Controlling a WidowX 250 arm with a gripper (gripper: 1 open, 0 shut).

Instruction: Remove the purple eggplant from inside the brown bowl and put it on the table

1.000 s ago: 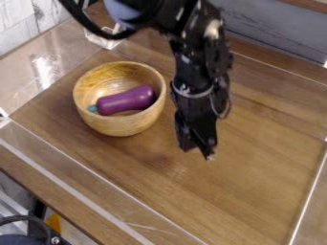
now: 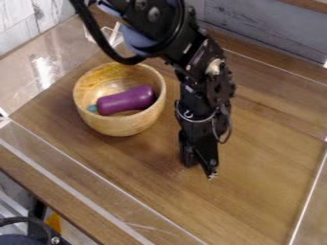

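Note:
The purple eggplant (image 2: 124,100) lies inside the brown bowl (image 2: 88,85), on the left half of the wooden table (image 2: 141,182). Its greenish tip points to the bowl's left side. To the right of the bowl, the black gripper (image 2: 200,172) points down, with its tips low over the table and apart from the bowl. Whether the tips touch the surface is unclear. Seen nearly edge-on, the dark fingers do not reveal how far apart they stand. No object shows at the tips.
Bare table spreads in front of the gripper and to its right. A pale wall (image 2: 274,36) rises behind the table. At the lower left, cables and dark equipment (image 2: 26,232) sit beyond the table's edge.
The gripper has come down and slightly toward the front of the table, its tips now lower in the view. The bowl and eggplant have stayed put.

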